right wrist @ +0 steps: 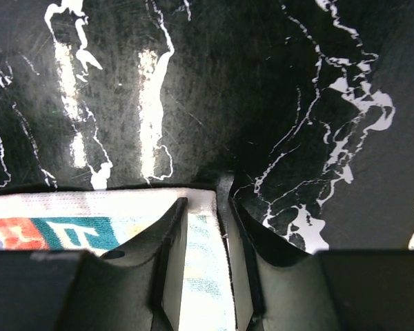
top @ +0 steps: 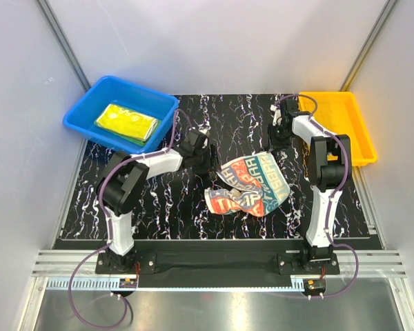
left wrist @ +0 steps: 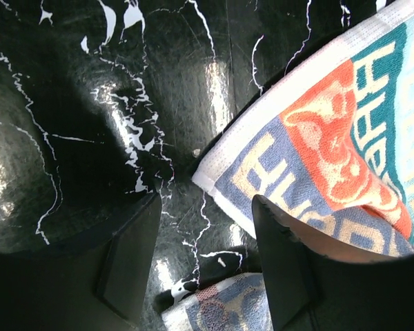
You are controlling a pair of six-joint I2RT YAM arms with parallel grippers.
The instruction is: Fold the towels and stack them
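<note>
A rumpled, patterned towel (top: 262, 181) in orange, teal and cream lies on the black table, its lower part bunched. My left gripper (top: 211, 160) is just at its left corner; in the left wrist view that towel corner (left wrist: 224, 176) is beyond the open fingers (left wrist: 127, 262). My right gripper (top: 276, 138) is over the top right corner; in the right wrist view its fingers straddle or touch the white hem corner (right wrist: 201, 203), part open; whether they grip it is unclear. Folded yellow and green towels (top: 126, 122) lie in the blue bin.
The blue bin (top: 83, 117) stands at back left, an empty yellow bin (top: 359, 138) at back right. The marble-patterned table has free room at the left front and back middle (top: 228, 117). Walls border the sides and back.
</note>
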